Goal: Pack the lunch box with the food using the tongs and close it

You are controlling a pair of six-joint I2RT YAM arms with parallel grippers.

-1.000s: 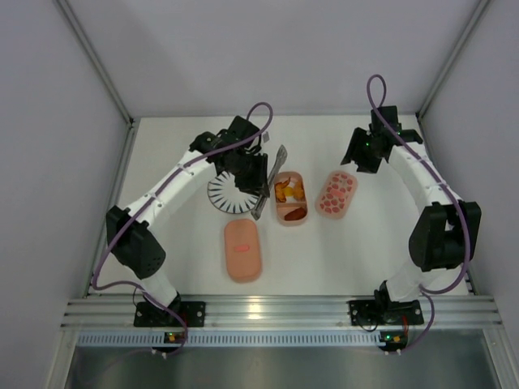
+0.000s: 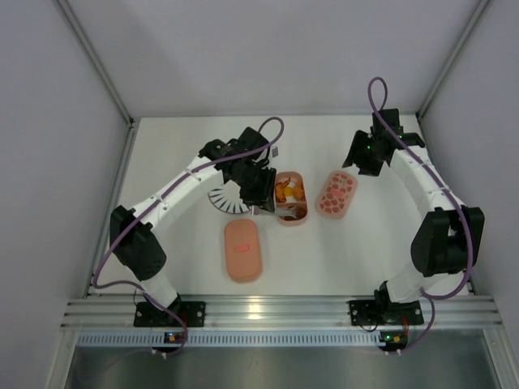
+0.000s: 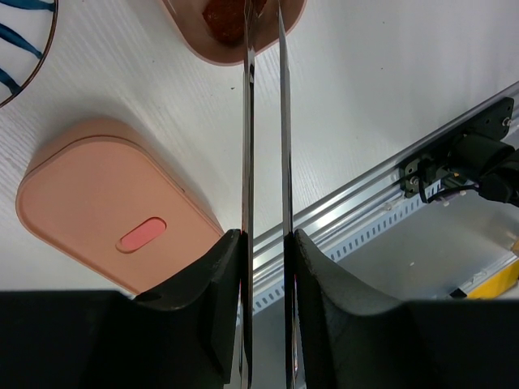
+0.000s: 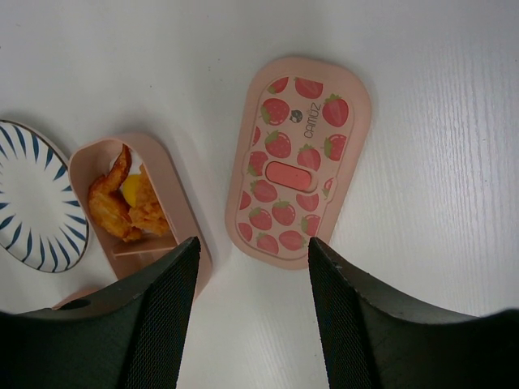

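My left gripper (image 2: pixel 262 206) is shut on a pair of metal tongs (image 3: pixel 249 154), whose two arms stand apart. Their tips reach the front compartment of the pink lunch box (image 2: pixel 305 215), over the brown-red food (image 3: pixel 220 19). Whether the food is between the tips I cannot tell. Fried pieces and something yellow (image 4: pixel 130 191) fill the box's back compartment. A white plate with blue stripes (image 2: pixel 220 203) lies left of the box, partly under the left arm. To the right, my right gripper hangs open and empty, beyond the strawberry lid (image 4: pixel 285 212).
A plain pink container with a small red tab (image 2: pixel 243 258) lies in front of the plate, left of the box. The strawberry lid rests just right of the box. Table room is free at front right and far left.
The tongs have swung clockwise, from pointing toward the back to lying across the box's front compartment. My left gripper has shifted slightly forward and right. The right arm has barely moved.
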